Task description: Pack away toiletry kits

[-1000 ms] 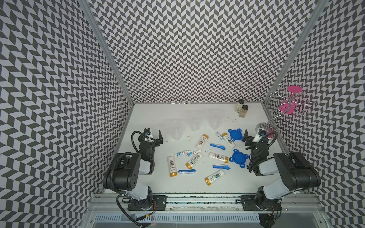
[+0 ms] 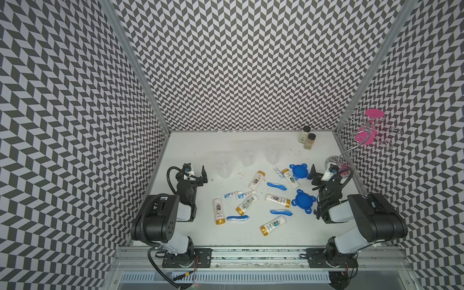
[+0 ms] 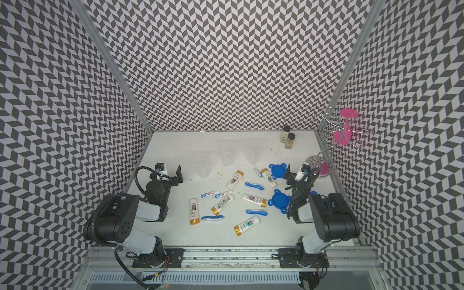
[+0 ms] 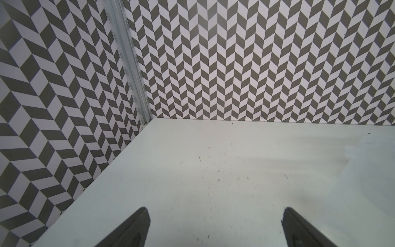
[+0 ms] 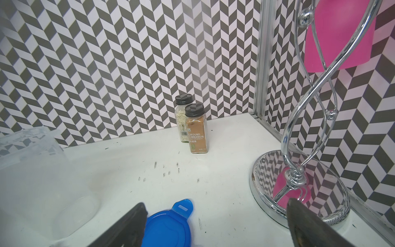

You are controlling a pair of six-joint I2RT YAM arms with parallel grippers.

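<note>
My left gripper stands open over bare table at the left, nothing between its fingers. At the right, my right gripper is open and empty too, beside a blue lid [image 2: 299, 170]; a second blue lid [image 2: 303, 200] lies nearer the front. Three clear containers [image 2: 224, 167] stand in a row behind the toiletries, faint against the white. Several white bottles with gold caps [image 2: 219, 211] lie scattered mid-table. Among them are three blue toothbrushes [image 2: 237, 218] and three small toothpaste tubes [image 2: 231, 194]. More blue shows partly behind the right arm in the top right view.
Two spice jars [image 5: 197, 131] stand at the back right. A chrome stand with pink parts [image 5: 255, 193] occupies the right edge, close to my right arm. Open table lies at the back left and along the front.
</note>
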